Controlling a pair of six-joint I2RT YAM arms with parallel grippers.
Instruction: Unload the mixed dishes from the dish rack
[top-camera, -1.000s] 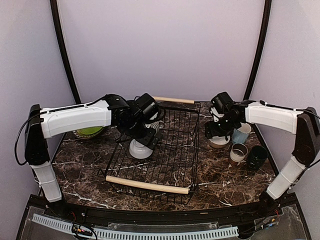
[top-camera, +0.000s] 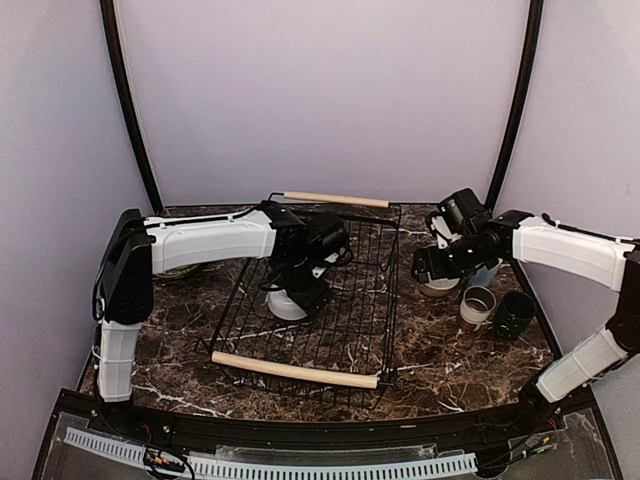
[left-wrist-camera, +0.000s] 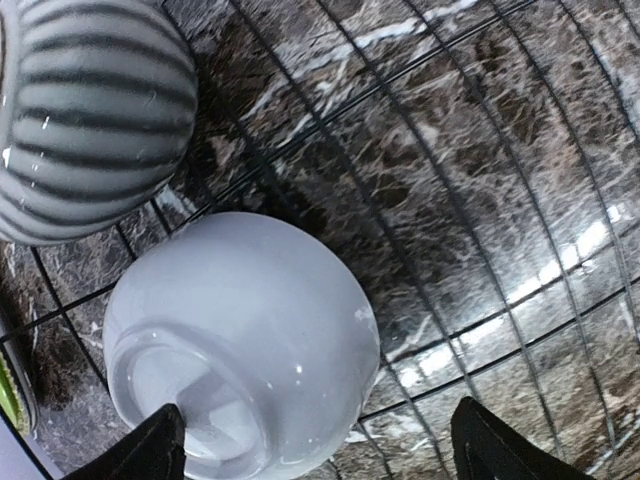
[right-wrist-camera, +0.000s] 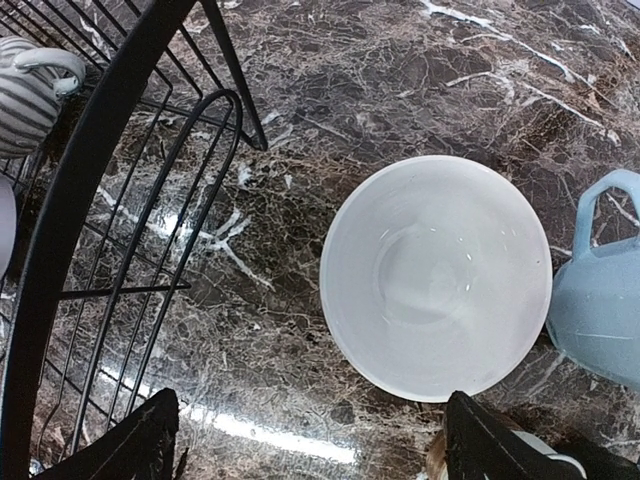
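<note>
Inside the black wire dish rack (top-camera: 375, 330), a white bowl (top-camera: 285, 307) lies with its base turned up in the left wrist view. My left gripper (top-camera: 318, 290) is low over the rack beside this bowl, open, with one finger (left-wrist-camera: 150, 445) in front of the bowl's base. A grey ribbed mug (left-wrist-camera: 95, 120) is close to the bowl; the left arm covers it from above. My open right gripper (top-camera: 425, 265) hovers over another white bowl (right-wrist-camera: 435, 280), which stands upright on the counter right of the rack. No dish is held by either gripper.
Right of the rack stand a blue mug (right-wrist-camera: 600, 310), a white cup (top-camera: 477, 304) and a dark green cup (top-camera: 514, 314). A green plate (top-camera: 180, 271) is partly hidden behind the left arm. The front right counter (top-camera: 440, 375) is clear.
The left gripper has moved right and toward the front, covering the ribbed mug from above. The rack's white bowl appears slightly farther right than a second ago. The right arm shifted slightly.
</note>
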